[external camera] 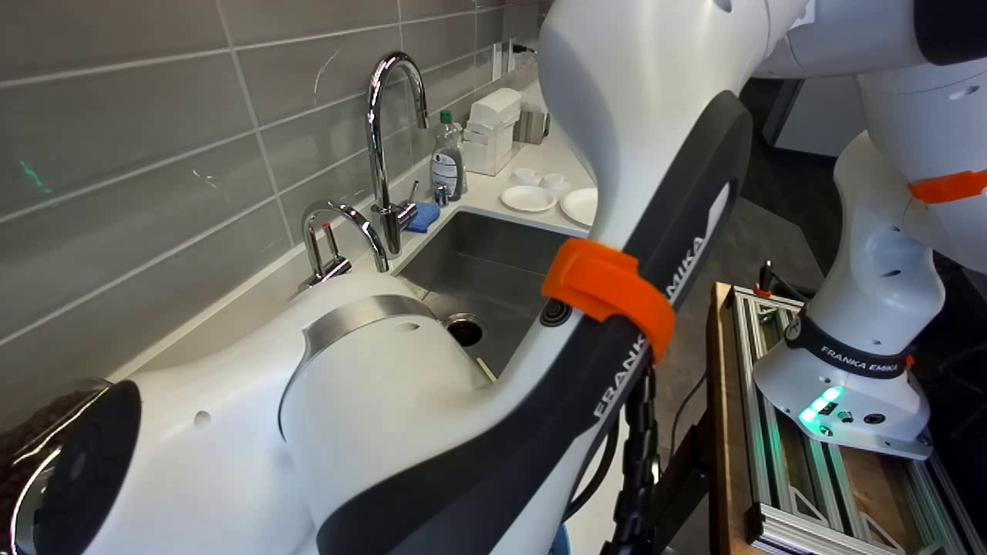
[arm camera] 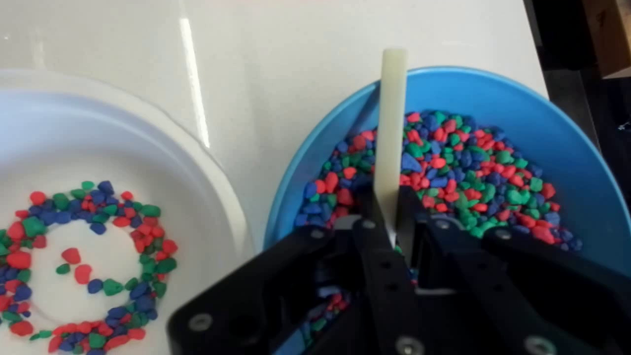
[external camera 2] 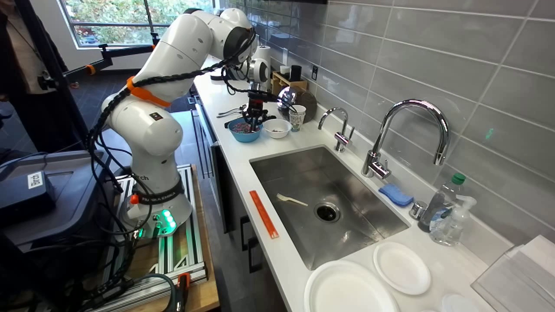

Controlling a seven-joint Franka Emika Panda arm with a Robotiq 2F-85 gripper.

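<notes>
A pale, flat handle-like stick (arm camera: 391, 118) is pinched between the dark fingers of my gripper, which is shut on it. Its other end is hidden below the fingers. Beneath lies a blue bowl (arm camera: 491, 83) holding many red, green and blue pebbles (arm camera: 473, 171). To its left in the wrist view stands a white bowl (arm camera: 219, 189) with fewer pebbles (arm camera: 142, 236), mostly spread in a ring. Exterior view 2 shows my gripper (external camera 2: 255, 125) over the blue bowl (external camera 2: 244, 137), with the white bowl (external camera 2: 276, 128) beside it.
A patterned paper cup (external camera 2: 297, 118) stands near the white bowl. The steel sink (external camera 2: 307, 242) holds a pale fork (external camera 2: 291, 199). A red strip (external camera 2: 263, 214) lies along the counter's front edge. White plates (external camera 2: 347, 288) sit past the sink.
</notes>
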